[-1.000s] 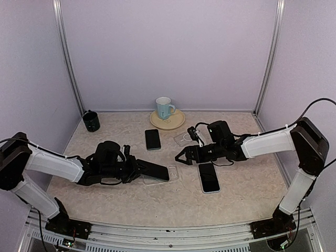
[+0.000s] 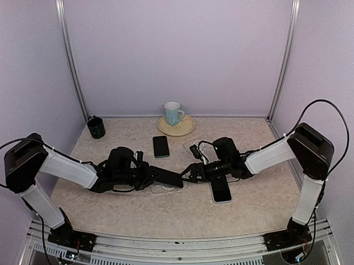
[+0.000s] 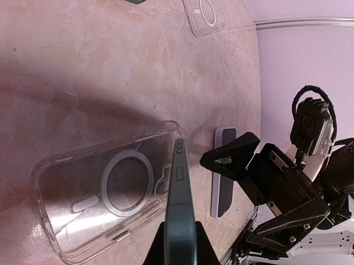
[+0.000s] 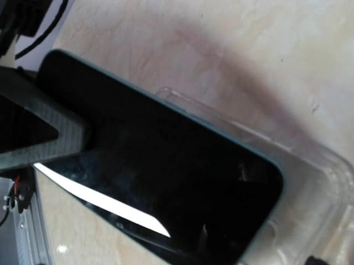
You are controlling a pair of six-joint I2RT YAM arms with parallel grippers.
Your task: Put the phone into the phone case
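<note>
My left gripper [image 2: 148, 176] is shut on one end of a dark phone [image 2: 168, 177], which slants over a clear case [image 3: 91, 196] lying on the table. In the left wrist view the phone shows edge-on, its far end above the case's right end. The right wrist view has its black screen [image 4: 166, 149] toward the camera, and the clear case [image 4: 326, 182] juts out past the phone's free end. Whether the phone touches the case I cannot tell. My right gripper [image 2: 188, 173] stands open close to the phone's free end, holding nothing.
Another phone [image 2: 221, 190] lies right of the case, below the right arm. A third phone [image 2: 161, 147] rests farther back, with a second clear case [image 3: 206, 15] near it. Behind stand a blue mug [image 2: 172, 114] on a plate [image 2: 188, 127] and a dark cup [image 2: 95, 127]. The front is clear.
The held phone has shifted slightly right over the case with my left gripper. My right gripper has moved left and a little toward the front, closer to the phone's free end.
</note>
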